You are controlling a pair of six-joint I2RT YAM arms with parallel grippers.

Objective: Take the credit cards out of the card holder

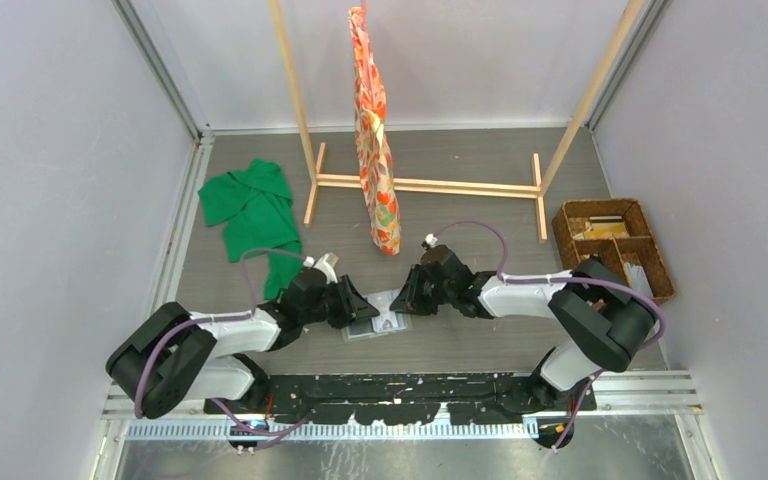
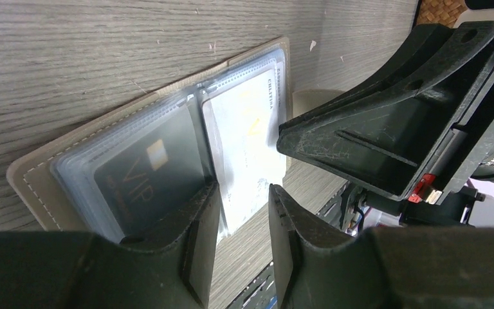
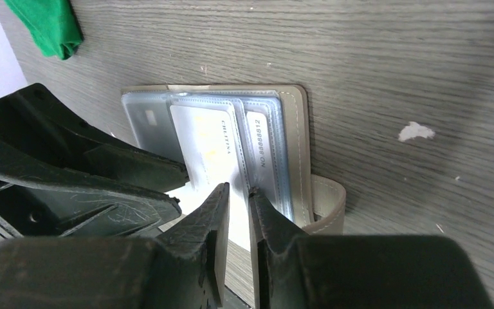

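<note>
An opened card holder (image 1: 397,323) with clear sleeves lies flat on the grey floor between my two grippers. A white card (image 2: 247,116) sits in a sleeve at its middle, and a dark VIP card (image 2: 145,174) is in the sleeve to the left. Another light card (image 3: 261,145), bearing a number, lies under the clear sleeve on the right. My left gripper is partly open over the holder, the white card visible through the gap. Narrowly open, my right gripper has its tips at the white card's sleeve edge; whether they touch it is unclear.
A wicker basket (image 1: 557,238) with compartments stands at the right. Green cloth (image 1: 253,207) lies at the left. Behind is a wooden rack (image 1: 470,188) with a patterned cloth (image 1: 373,130) hanging from it. Floor between rack and arms is free.
</note>
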